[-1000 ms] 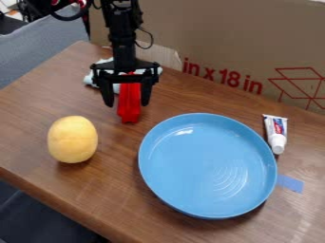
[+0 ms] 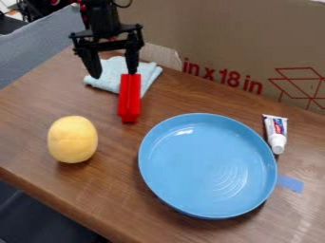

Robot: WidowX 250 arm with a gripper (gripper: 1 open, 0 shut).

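My black gripper (image 2: 112,62) hangs open at the upper left, above a folded pale blue cloth (image 2: 105,78). Just below and in front of it a red oblong object (image 2: 129,101) lies on the table, partly on the cloth, with nothing visible between the fingers.
A yellow rounded object (image 2: 72,140) sits at the left front, a blue plate (image 2: 207,165) at the right, and a toothpaste tube (image 2: 276,133) beside it. A cardboard panel (image 2: 235,43) stands along the back. Bare wooden table (image 2: 140,199) shows at front and left.
My gripper has moved up and back to the left, away from the red object, which now shows more fully.
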